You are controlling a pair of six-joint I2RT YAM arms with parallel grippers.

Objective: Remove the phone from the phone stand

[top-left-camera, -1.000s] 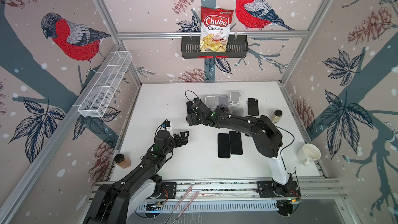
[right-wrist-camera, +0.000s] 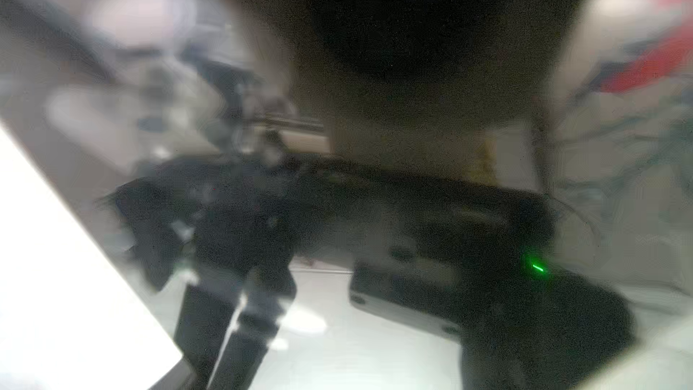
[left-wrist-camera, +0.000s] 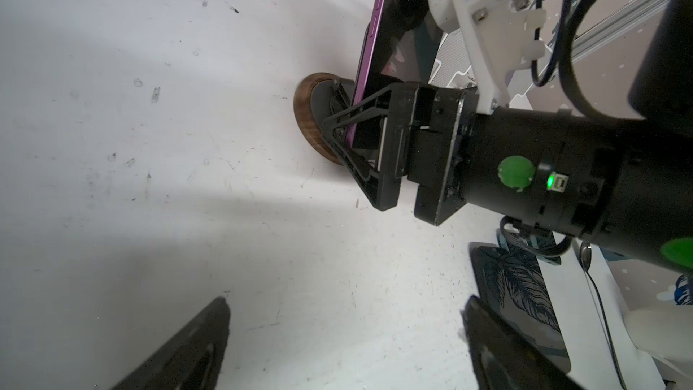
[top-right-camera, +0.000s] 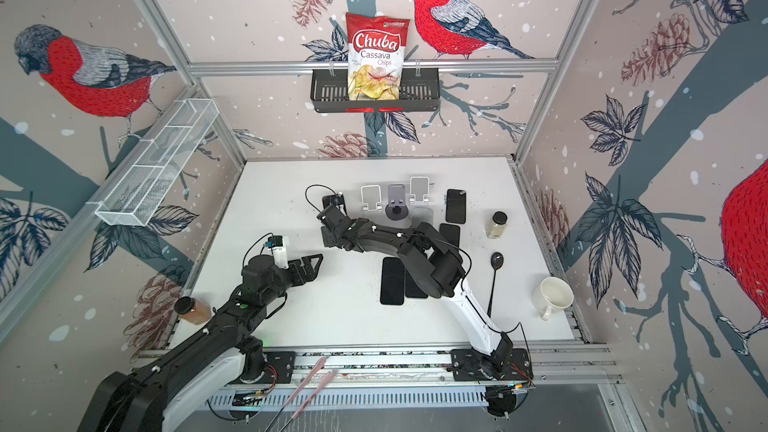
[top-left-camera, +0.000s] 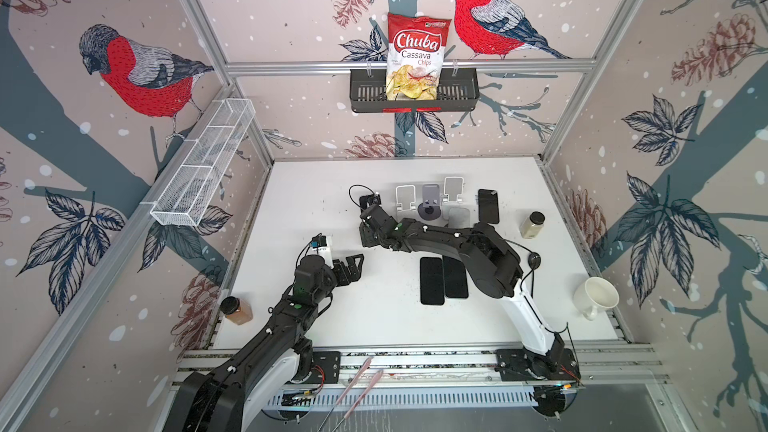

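A phone (left-wrist-camera: 411, 36) with a purple edge leans upright on a phone stand (left-wrist-camera: 310, 112) with a round wooden base, in the left wrist view. At the phone's lower part is my right gripper; one finger overlaps the purple edge, and whether the fingers grip it is hidden. From above, the same right gripper (top-left-camera: 368, 233) covers most of the stand and phone. My right wrist view is blurred, with a bright white shape at its left. My left gripper (top-left-camera: 354, 265) is open over bare table, its fingertips (left-wrist-camera: 209, 325) wide apart with nothing between.
Empty phone stands (top-left-camera: 405, 197) line the back of the table. Dark phones (top-left-camera: 432, 280) lie flat in the middle, another phone (top-left-camera: 488, 206) at the back right. A jar (top-left-camera: 532, 225) and a mug (top-left-camera: 596, 297) stand right. The left table area has a brown jar at its front.
My right gripper has shifted slightly to the left around the phone, and its forearm has moved left and down a little. My left arm has barely moved. The phone remains at the stand.
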